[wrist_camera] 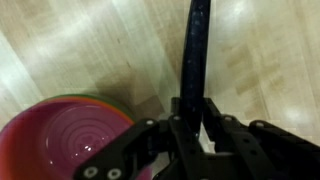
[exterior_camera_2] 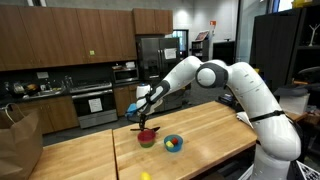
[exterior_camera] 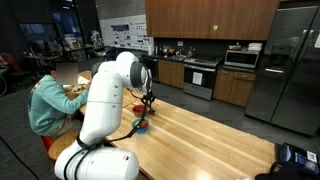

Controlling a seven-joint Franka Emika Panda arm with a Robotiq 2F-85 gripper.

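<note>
My gripper is shut on a long black utensil (wrist_camera: 196, 48), which extends toward the top of the wrist view. The pink-red bowl (wrist_camera: 75, 140) is at the lower left there, beside the gripper and apart from the utensil. Exterior view 2 shows the black utensil (exterior_camera_2: 146, 127) held near the pink-red bowl (exterior_camera_2: 147, 138). Its far end is too small to make out. In exterior view 1 the gripper (exterior_camera: 147, 100) is small and dark, close to the bowl.
A blue bowl (exterior_camera_2: 172, 143) with colourful items inside stands next to the pink-red one. A yellow object (exterior_camera_2: 146, 176) lies at the near edge of that view. Much of the wooden table (exterior_camera: 200, 145) is bare. Someone in teal (exterior_camera: 50, 105) sits at the left.
</note>
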